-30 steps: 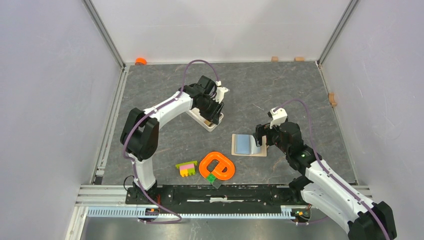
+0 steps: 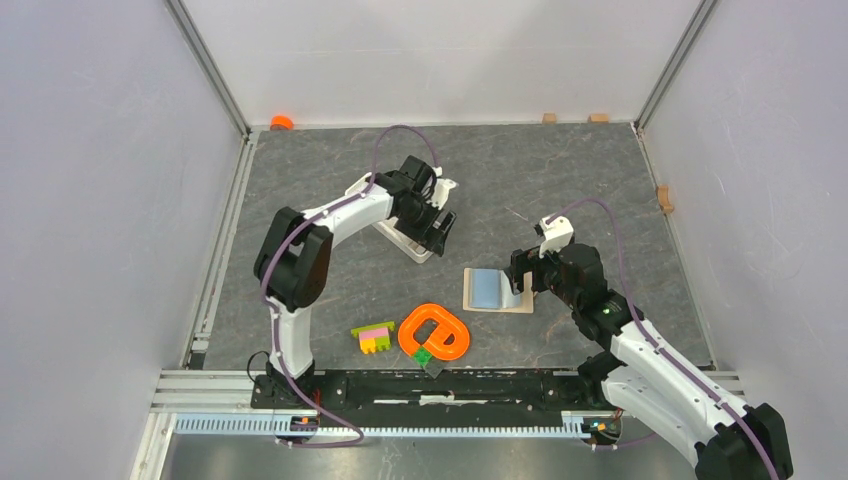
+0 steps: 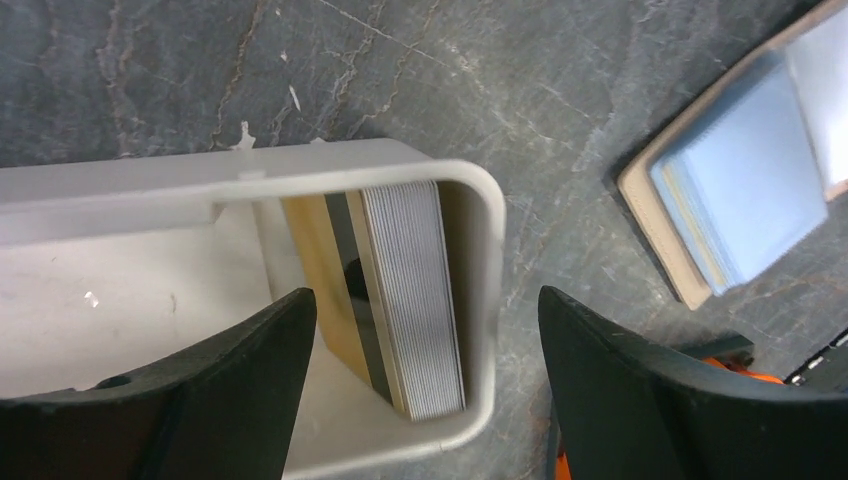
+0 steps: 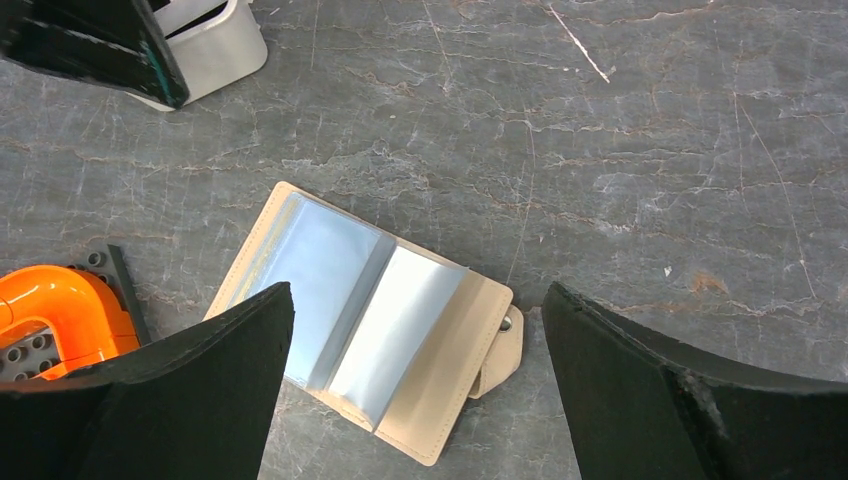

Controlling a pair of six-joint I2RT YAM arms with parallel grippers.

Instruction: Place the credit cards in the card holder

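In the left wrist view, cards in silver-grey point(image 3: 415, 290), dark and gold lean together at one end of the white tray point(image 3: 483, 330). My left gripper point(image 2: 439, 234) stands open over that end. One finger point(image 3: 265, 360) is on the tray's inner side of the cards, the other past its end wall; nothing is held between them. The card holder point(image 4: 448, 400) lies opened out on the table, tan with clear bluish sleeves point(image 4: 325, 260). Above it hovers my right gripper point(image 2: 522, 270), open and empty, apart from the holder.
Orange letter-shaped toy point(image 2: 455, 345) and coloured blocks point(image 2: 374, 340) lie near the front edge. An orange object point(image 2: 281, 122) sits at the back left. Bare table lies between tray and holder and across the back right.
The left arm has shifted slightly to the right and toward the front, and the left gripper's fingers have spread wider. The right arm, tray and card holder look unmoved.
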